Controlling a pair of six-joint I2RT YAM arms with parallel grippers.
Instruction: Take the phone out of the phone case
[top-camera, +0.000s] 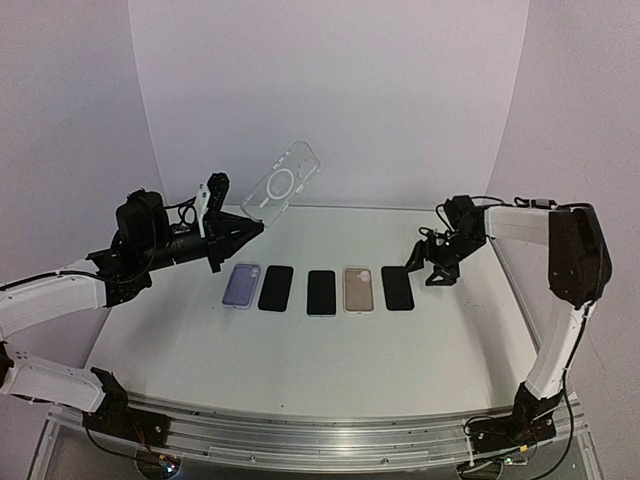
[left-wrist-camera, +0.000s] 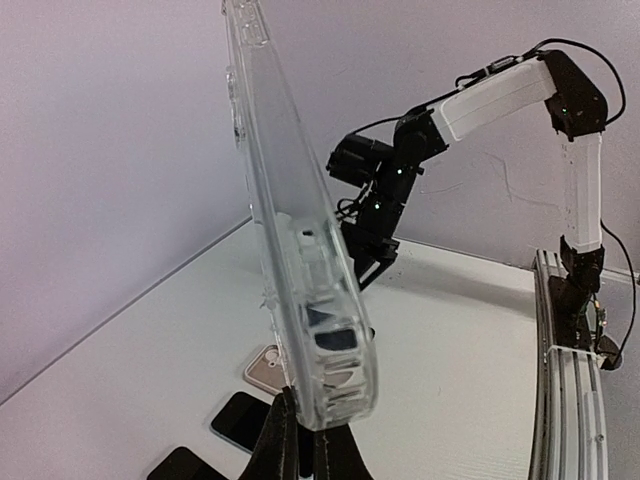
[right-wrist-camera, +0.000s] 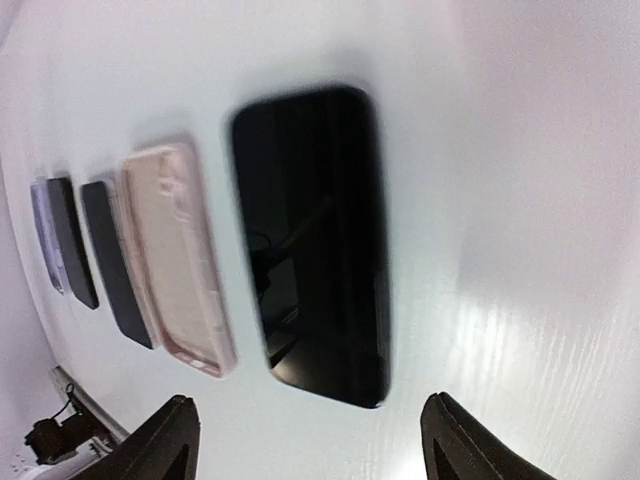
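Observation:
A clear phone case (top-camera: 283, 183) with a white ring is held up at a tilt over the back of the table. Its lower corner is pinched by my left gripper (top-camera: 258, 228), which is shut on it. The case looks see-through and empty in the left wrist view (left-wrist-camera: 300, 230). A black phone (top-camera: 397, 288) lies flat at the right end of a row. My right gripper (top-camera: 423, 271) is just right of that phone, above the table. In the right wrist view its fingers (right-wrist-camera: 160, 440) stand wide apart, with nothing between them.
Left of that phone lie a pink case (top-camera: 358, 289), a black phone (top-camera: 321, 293), another black phone (top-camera: 276, 288) and a purple case (top-camera: 241, 286). The front of the white table (top-camera: 300, 365) is clear.

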